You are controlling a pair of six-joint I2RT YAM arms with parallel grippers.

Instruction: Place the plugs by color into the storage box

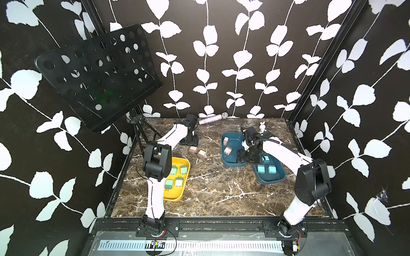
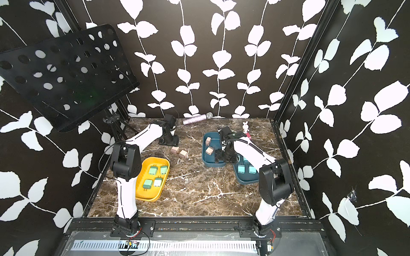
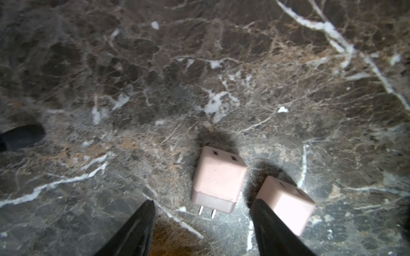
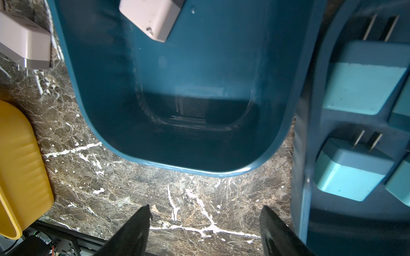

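Two pale pink plugs lie on the marble table: one plug [image 3: 219, 179] upper left, the other plug [image 3: 288, 204] close beside it. My left gripper is part open above them with nothing between its fingers. Over the front part of the left blue bin [image 1: 228, 161], my right gripper is also part open and empty. That bin holds two pink plugs, one plug [image 1: 228, 150] nearer the front. The right blue bin [image 1: 279, 177] has several turquoise plugs [image 4: 354, 168]. In the yellow bin [image 1: 186, 163] sit several green plugs [image 1: 169, 184].
A microphone [image 1: 212, 118] lies along the back edge, with a small white rabbit figure [image 1: 262, 126] at the back right. The black stand [image 1: 102, 76] rises at the left. Bare table [image 1: 213, 192] stretches between the yellow and blue bins.
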